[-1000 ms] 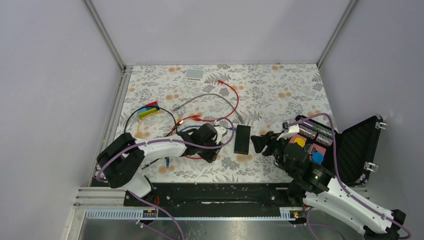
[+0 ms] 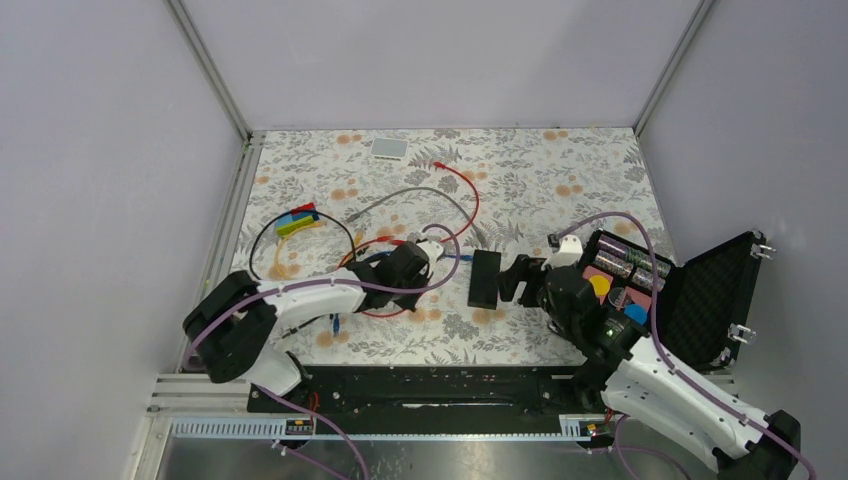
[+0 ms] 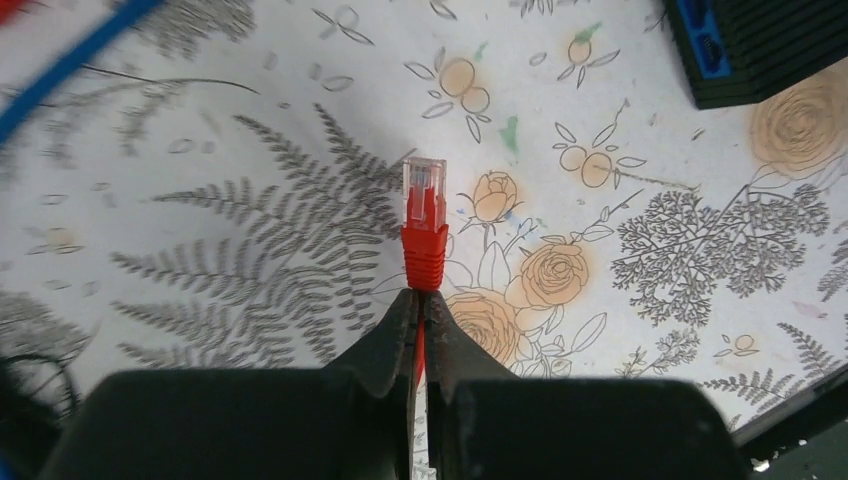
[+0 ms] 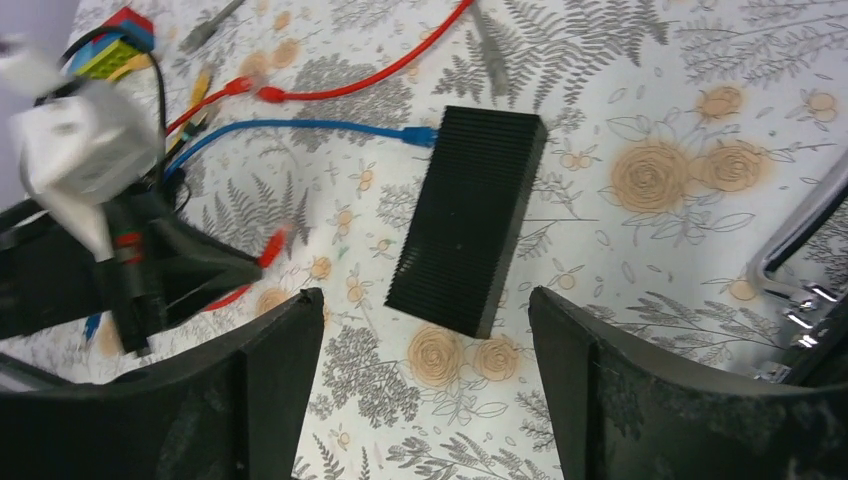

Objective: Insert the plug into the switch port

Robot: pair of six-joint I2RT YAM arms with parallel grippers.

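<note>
My left gripper is shut on a red cable, its red plug with a clear tip sticking out beyond the fingertips. The black switch lies to its right on the floral table; in the left wrist view a corner with blue ports shows at the upper right, and in the right wrist view its dark top is visible. My right gripper is open beside the switch, on its right, with nothing between its fingers.
Several loose cables, including a blue cable, and coloured blocks lie to the left and behind. An open black case occupies the right. A light card lies at the back, where the table is clearer.
In the top view my left gripper has moved slightly up the image and left, carrying the red cable. My right arm has also shifted slightly up the image and left.
</note>
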